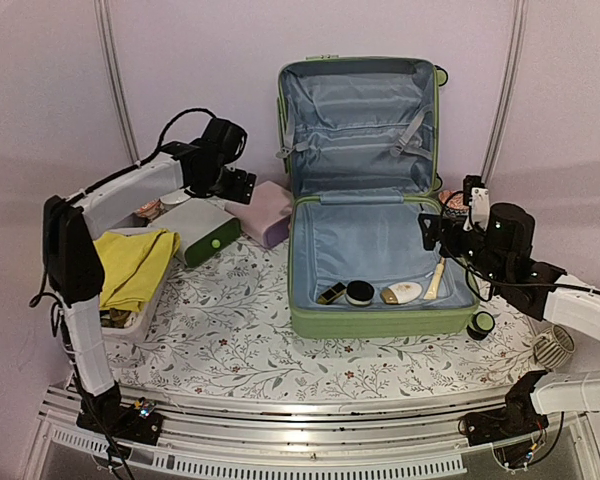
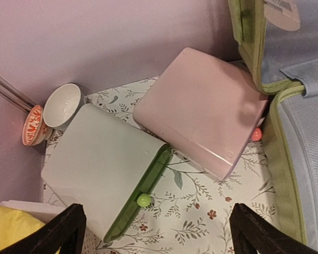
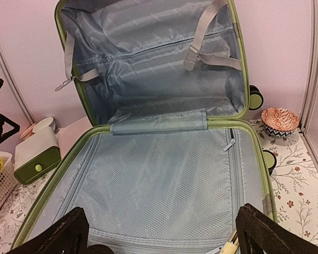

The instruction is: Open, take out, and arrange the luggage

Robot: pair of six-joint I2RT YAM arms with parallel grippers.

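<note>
The green suitcase (image 1: 380,326) stands open, lid (image 1: 358,120) upright. In its base lie a dark small item (image 1: 331,293), a black round container (image 1: 359,293), a white-gold bottle (image 1: 401,293) and a cream tube (image 1: 435,280). My left gripper is open and empty above the left side, over a white-green box (image 2: 103,164) and a pink box (image 2: 199,111). My right gripper hangs open and empty over the suitcase's right part.
A white basket (image 1: 138,318) with yellow cloth (image 1: 130,265) sits at left. A patterned bowl (image 3: 280,121) is behind at right; a striped cup (image 1: 552,347) lies front right. The front-left table is clear.
</note>
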